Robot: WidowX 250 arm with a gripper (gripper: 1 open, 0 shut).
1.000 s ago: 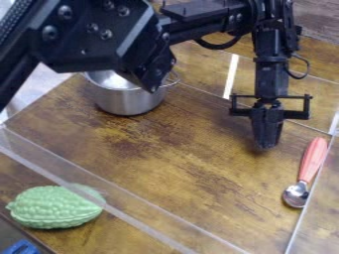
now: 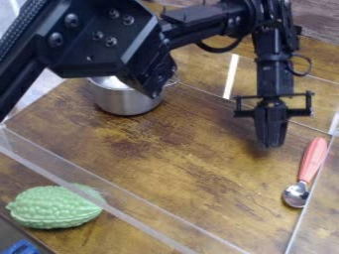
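Note:
My black gripper [image 2: 271,133] hangs pointing down over the right side of the wooden table [image 2: 159,169], its fingers close together and nothing visible between them. A scoop with a red handle [image 2: 312,159] and a metal bowl end lies to its right and nearer the front. A steel pot [image 2: 122,99] stands at the back left, partly hidden under my arm. A pale green bitter melon [image 2: 56,207] lies at the front left.
A blue object [image 2: 14,243] shows at the lower left corner. Clear strips run across the table. The middle of the table is bare.
Very little differs: my gripper has shifted a tiny bit over the last second, and the objects on the table have stayed in place.

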